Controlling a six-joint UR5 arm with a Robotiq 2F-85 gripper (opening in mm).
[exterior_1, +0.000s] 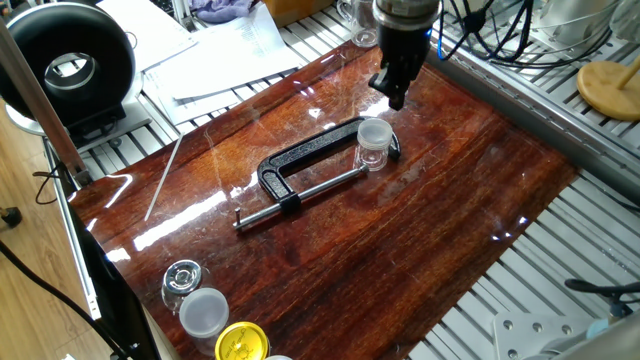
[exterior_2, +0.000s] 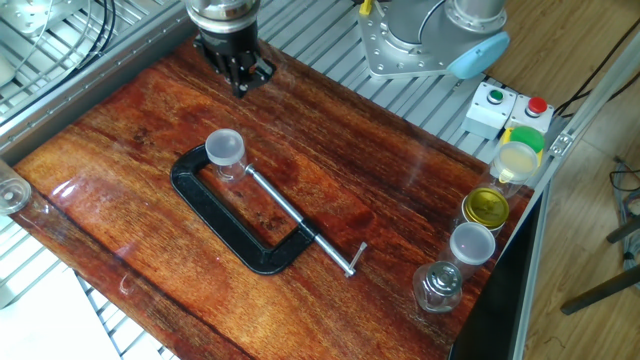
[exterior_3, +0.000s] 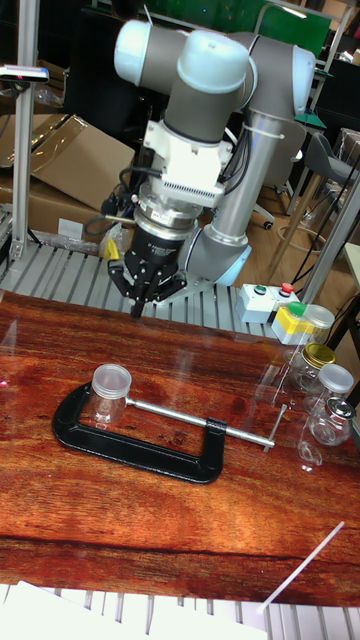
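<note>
A clear jar (exterior_1: 373, 150) with a frosted lid stands upright inside the jaw of a black C-clamp (exterior_1: 312, 150), which lies flat on the wooden board. The end of the clamp's steel screw (exterior_2: 275, 195) is right by the jar; whether they touch I cannot tell. Higher up, behind the jar as the third exterior view has it, hangs my black gripper (exterior_2: 254, 81). Its fingertips are together, with nothing seen between them. In the third exterior view the gripper (exterior_3: 147, 299) is clear of both jar and clamp.
Several more jars line one board edge, among them a silver-lidded jar (exterior_2: 438, 287), a frosted-lid jar (exterior_2: 472, 243) and a gold-lidded jar (exterior_2: 486, 207). A thin white stick (exterior_3: 301, 565) lies near another edge. Much of the board (exterior_1: 450, 230) is bare.
</note>
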